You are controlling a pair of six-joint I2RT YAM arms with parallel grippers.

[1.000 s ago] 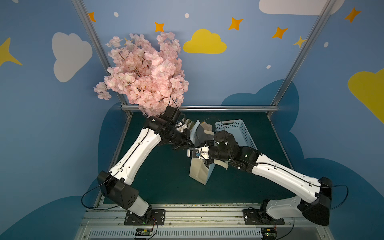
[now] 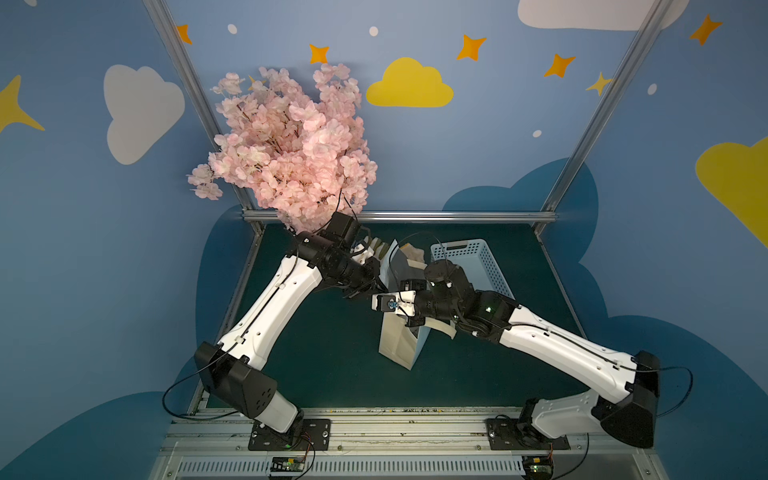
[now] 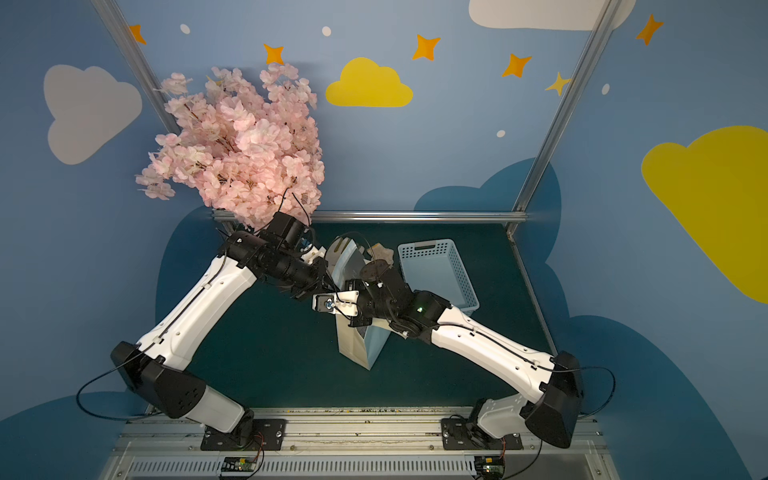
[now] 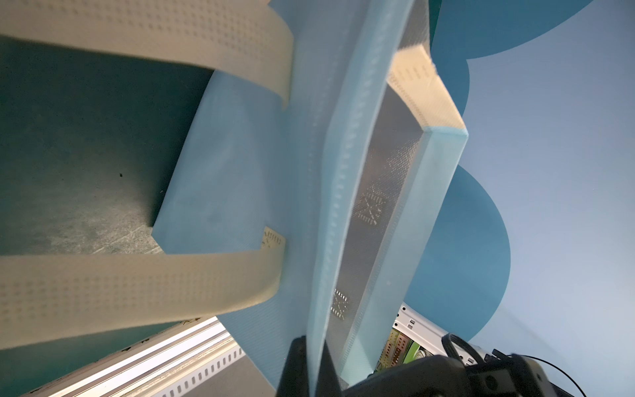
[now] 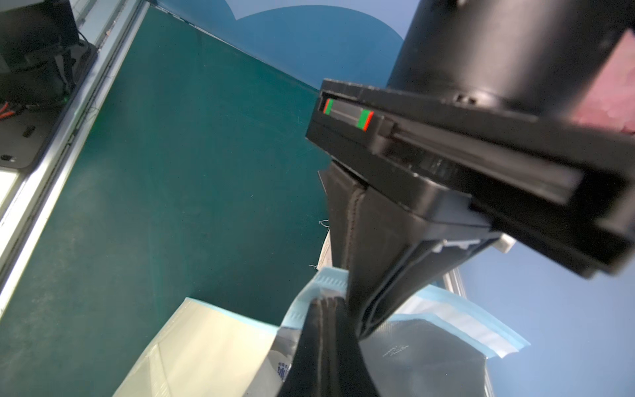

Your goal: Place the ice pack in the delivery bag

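Note:
The delivery bag [image 2: 400, 344], light blue and cream with a silvery lining, stands open-mouthed mid-table beneath both arms. In the left wrist view my left gripper is shut on the bag's blue side edge, which runs between its fingers. My right gripper points down at the bag's mouth, shut, with nothing clearly showing between its fingers. Beside those fingers, a white surface with blue print [image 5: 272, 375] shows partly inside the bag; it looks like the ice pack, mostly hidden. Both grippers' tips are close together, and the arms cover much of the bag from above.
A light blue perforated basket [image 2: 484, 268] stands behind and right of the bag, its visible floor bare. Pink blossoms [image 2: 292, 148] fill the back left. Beige bag handles [image 4: 152, 291] stick out at the side. Green tabletop [image 2: 320, 360] is clear at front left.
My right arm has shifted very slightly to the left over the bag. The left arm and the bag look unmoved.

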